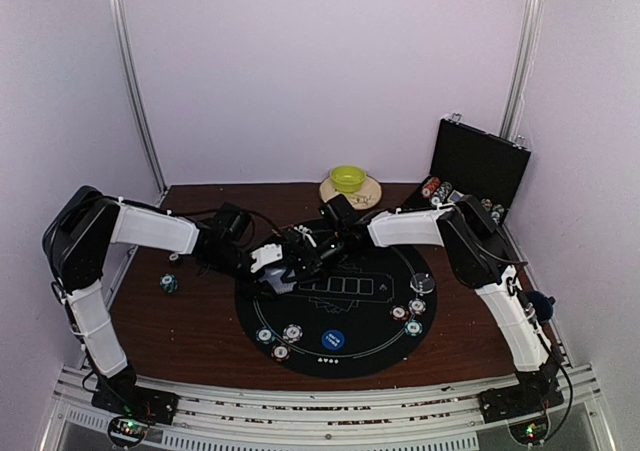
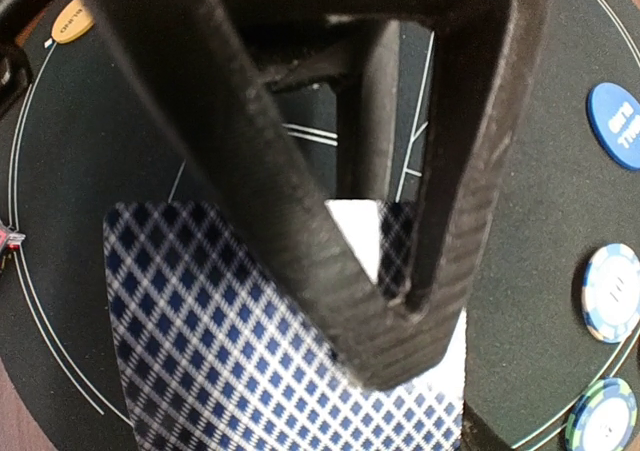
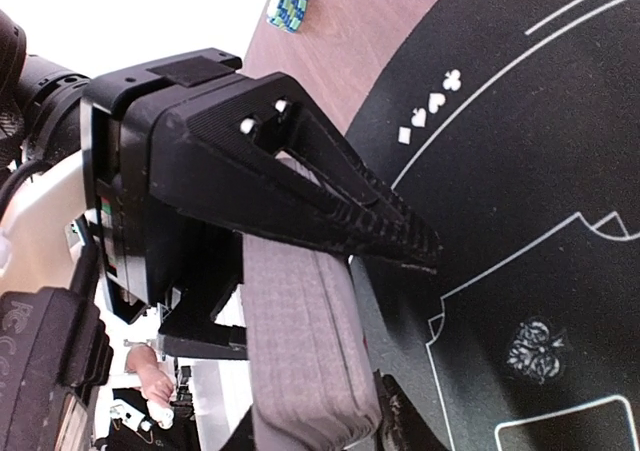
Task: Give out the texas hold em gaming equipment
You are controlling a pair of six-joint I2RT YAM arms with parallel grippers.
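Observation:
Both grippers meet over the black poker mat [image 1: 350, 351] at its left-middle. My left gripper [image 1: 265, 268] is shut on a deck of blue-checked cards [image 2: 200, 311], whose patterned back fills the lower left wrist view; in the right wrist view the deck's white edge [image 3: 305, 341] runs down below the fingers. My right gripper [image 1: 300, 266] stands open around or beside the deck, its fingertips partly hidden in the top view. Chips [image 1: 292, 333] and a blue button [image 1: 333, 340] lie on the mat's front part.
An open chip case [image 1: 475, 156] stands at the back right, beside a wooden plate [image 1: 368, 196] with a green bowl [image 1: 348, 175]. A green chip stack [image 1: 169, 283] is on the bare table at left. More chips [image 1: 412, 327] sit at the mat's right.

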